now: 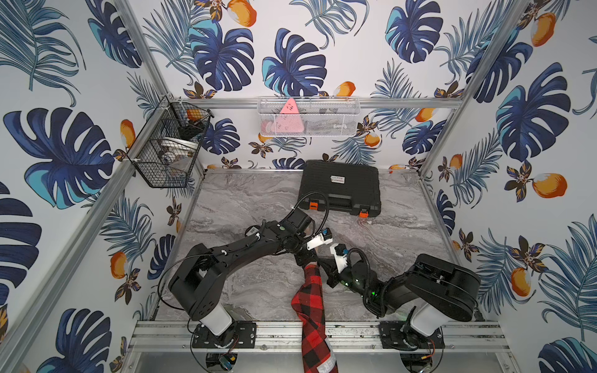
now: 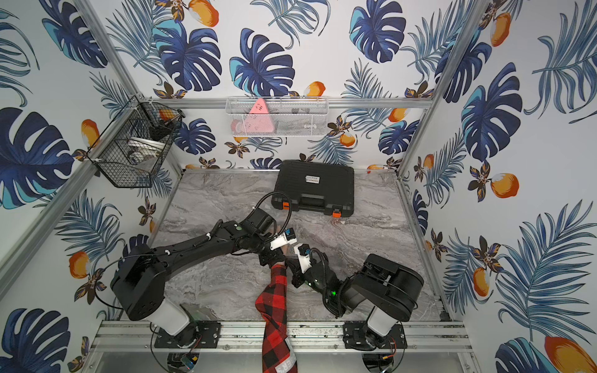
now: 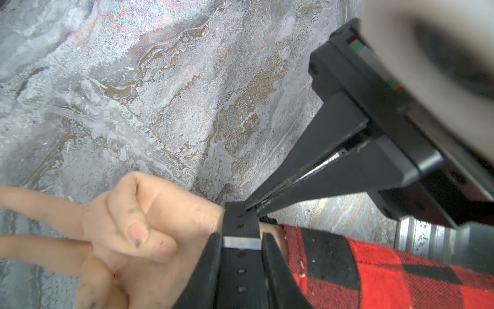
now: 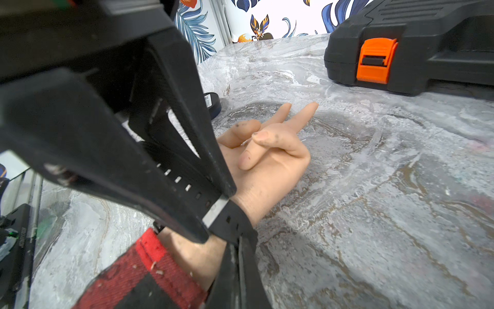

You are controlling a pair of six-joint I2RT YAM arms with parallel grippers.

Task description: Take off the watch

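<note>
The black watch strap [image 3: 241,273] with its metal keeper is on the wrist of a hand [image 3: 154,221] in a red-black checked sleeve [image 1: 311,304]. My left gripper is shut on the strap around the keeper, as the right wrist view also shows from the side. My right gripper is shut, its tips against the strap at the wrist beside the left gripper's hold; nothing clear shows between its fingers. The watch face is hidden.
A closed black case [image 1: 339,186] lies at the back of the marble table [image 1: 230,192]. A wire basket [image 1: 171,149] hangs on the left, a white mesh rack [image 1: 329,118] on the back wall. The table's sides are mostly clear.
</note>
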